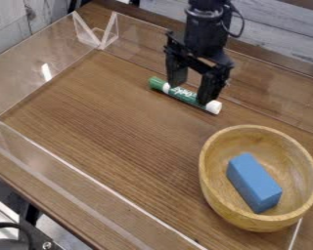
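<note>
The black gripper [196, 70] hangs at the upper middle of the camera view, its two fingers apart above a green and white cylinder [186, 95] lying diagonally on the wooden table [101, 156]. Nothing shows held between the fingers. A yellow bowl [231, 205] at the lower right holds a blue block [253, 182].
Clear plastic walls run along the left and back edges. The left and middle of the table are otherwise bare. Black cables lie at the bottom left corner, outside the work area.
</note>
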